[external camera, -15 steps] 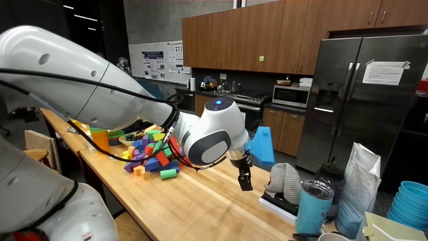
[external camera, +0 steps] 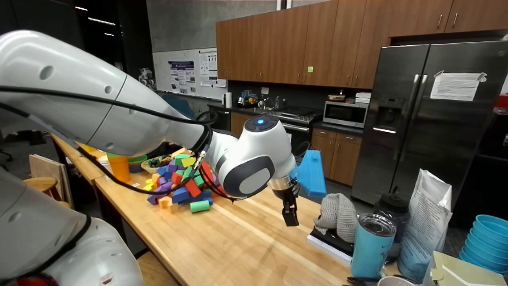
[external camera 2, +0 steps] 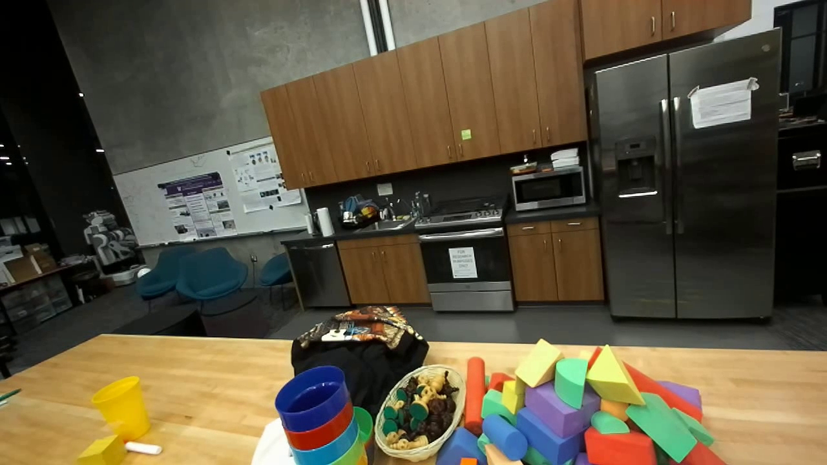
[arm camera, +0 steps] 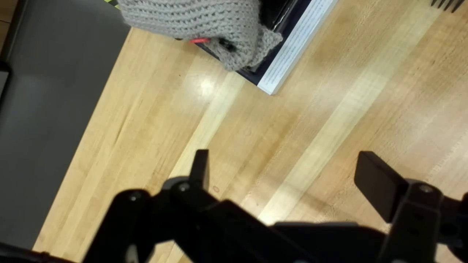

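Observation:
Over the bare wooden table hangs my gripper, its two black fingers wide apart in the wrist view and nothing between them. It is open, with tabletop showing through the gap. From the side, in exterior view 1, the gripper (external camera: 290, 217) points down, left of a grey knitted item (external camera: 339, 214). That knitted item (arm camera: 197, 26) lies on a dark book or box with a white edge (arm camera: 291, 48), near the top of the wrist view and clear of my fingers.
A heap of coloured blocks (external camera: 183, 183) lies at the table's left. A blue tumbler (external camera: 372, 243), a white bag (external camera: 425, 224) and stacked blue cups (external camera: 485, 243) crowd the right. A fork (arm camera: 447, 4) shows in the wrist view. The middle tabletop (external camera: 238, 243) is free.
The upper arm and base links have shifted very slightly in exterior view 1. My gripper stays nearly in place, and the objects on the table have not moved.

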